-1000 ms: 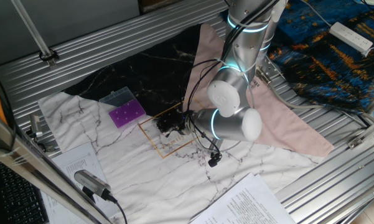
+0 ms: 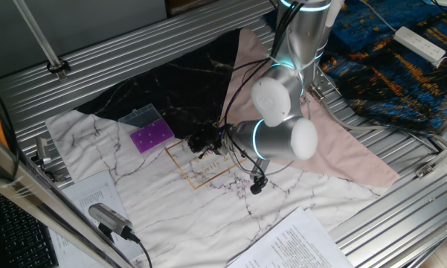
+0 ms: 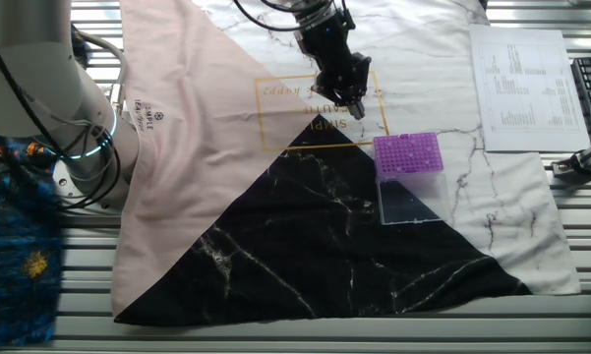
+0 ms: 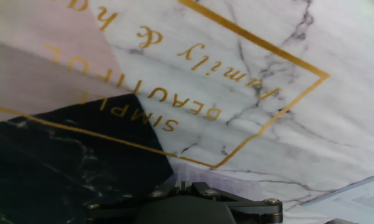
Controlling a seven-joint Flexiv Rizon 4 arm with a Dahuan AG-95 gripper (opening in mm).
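A purple rack with rows of small holes (image 3: 409, 153) lies on the marble-print cloth (image 3: 516, 221), its clear lid (image 3: 411, 200) opened out flat beside it. The same rack (image 2: 152, 137) shows left of the arm in exterior view 1. My black gripper (image 3: 357, 110) points down over the gold-framed lettering, a short way from the rack and apart from it. At the bottom of the wrist view, the tips of the gripper meet, with nothing visible between them. A blurred pale purple patch just beyond them may be part of the rack.
Printed sheets (image 3: 526, 88) and a grey device with a cable (image 2: 111, 221) lie at the cloth's edge. Another paper (image 2: 294, 242) is at the front. Bare cloth surrounds the rack, while a black hanging camera or cable end (image 2: 259, 184) juts from the arm.
The gripper and forearm have shifted slightly across the gold frame, toward the upper part of exterior view 1. The rack and lid have stayed in place.
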